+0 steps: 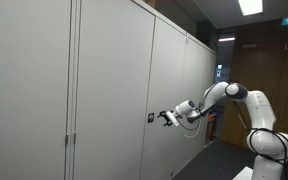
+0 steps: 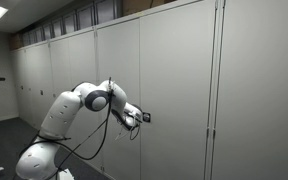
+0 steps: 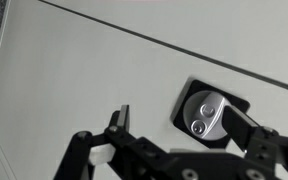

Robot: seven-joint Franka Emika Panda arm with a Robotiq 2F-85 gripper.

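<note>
A square black plate with a silver latch (image 3: 204, 113) is set in the pale cabinet door (image 3: 94, 70). The wrist view has it right of centre, close to the right finger (image 3: 236, 124), which overlaps the plate's edge in the picture. My gripper is open, its left finger (image 3: 122, 119) over bare door and nothing held. From the side, the latch plate (image 1: 151, 118) shows as a small dark square just left of the gripper (image 1: 165, 115). Whether a finger touches the latch, I cannot tell.
A tall wall of cabinet doors (image 1: 109, 70) fills much of the exterior views. One dark door seam (image 3: 174, 45) crosses the wrist view above the latch. My arm (image 1: 234, 92) reaches in from the right. Grey floor (image 1: 219, 160) lies open in front of the cabinets.
</note>
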